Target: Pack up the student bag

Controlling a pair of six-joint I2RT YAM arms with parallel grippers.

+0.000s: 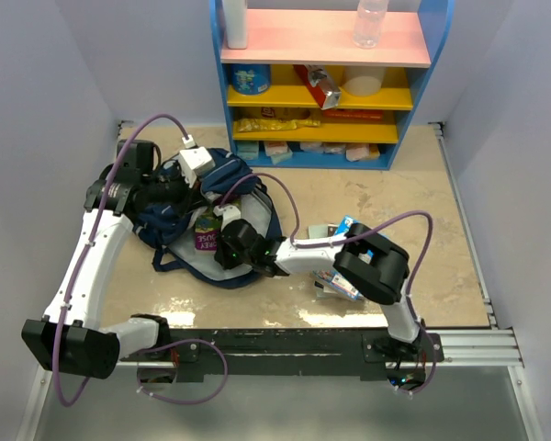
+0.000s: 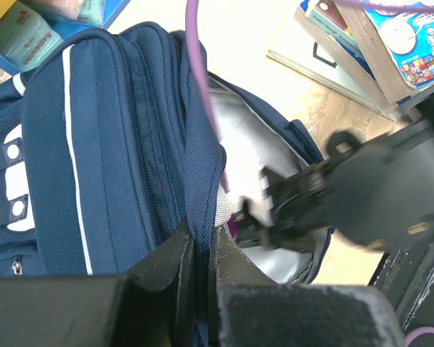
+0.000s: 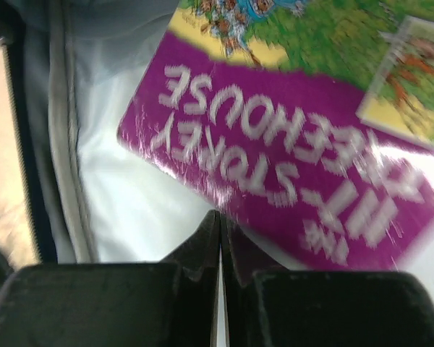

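Note:
The navy bag (image 1: 187, 266) lies with its pale lining exposed. In the left wrist view, my left gripper is shut on the bag's navy flap edge (image 2: 202, 155), holding it up. A purple book titled "Storey Treehouse" (image 3: 267, 152) lies inside the bag, filling much of the right wrist view. Its purple cover (image 1: 205, 241) shows partly in the top view, beside my right arm. My right gripper has its fingers together over the lining by the book's lower edge, with nothing visible between them. In the top view the right fingertips are hard to make out.
Several books (image 1: 342, 280) lie stacked on the floor right of the bag, partly under my right arm. A shelf (image 1: 317, 92) with bottles and packages stands at the back. Floor between the shelf and the books is bare.

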